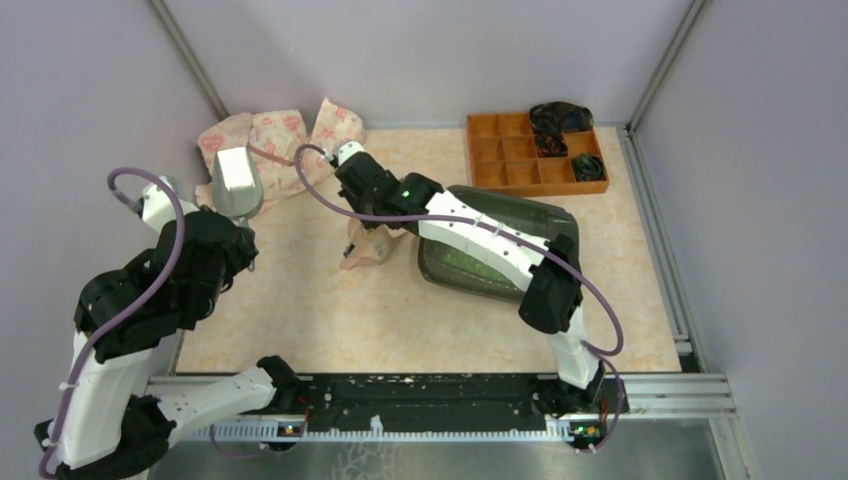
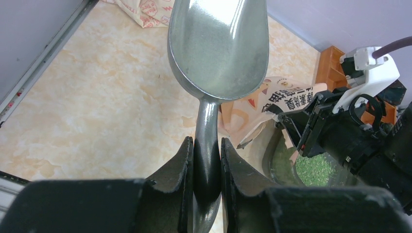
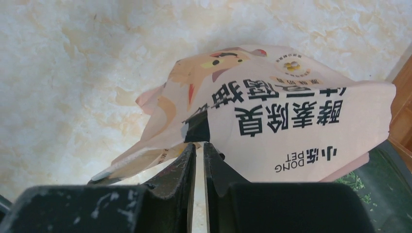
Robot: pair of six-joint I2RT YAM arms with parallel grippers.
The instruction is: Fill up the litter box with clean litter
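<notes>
My left gripper is shut on the handle of a grey scoop [image 2: 218, 43], held at the table's left side. My right gripper is shut on a pale litter bag [image 3: 286, 131] printed with a cartoon and lettering, crumpled over the table just left of the litter box. The dark green litter box [image 1: 470, 270] lies right of center, partly under my right arm; green pellets [image 2: 313, 170] show inside it in the left wrist view.
Pink-patterned packs [image 1: 335, 130] lie at the back left. A wooden compartment tray [image 1: 500, 150] with dark bags stands at the back right. The front middle of the table [image 1: 350, 330] is clear.
</notes>
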